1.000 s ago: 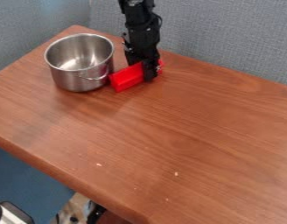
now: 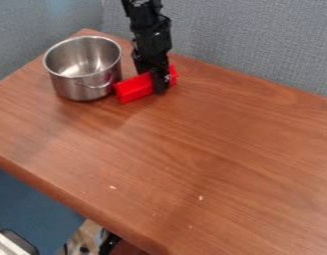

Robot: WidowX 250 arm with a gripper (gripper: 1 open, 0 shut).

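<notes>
A red block (image 2: 136,88) lies at the back left of the wooden table, angled beside a steel pot (image 2: 81,70), at its right side. My black gripper (image 2: 159,80) comes down from above onto the block's right part, shut on it. The fingertips are small and partly lost against the dark body.
The wooden table (image 2: 219,169) is bare to the right and toward the front. A grey padded wall stands along the back and left, and the table's left edge drops to a blue floor.
My gripper and the red block have shifted a little to the left, and the pot also sits slightly further left than before.
</notes>
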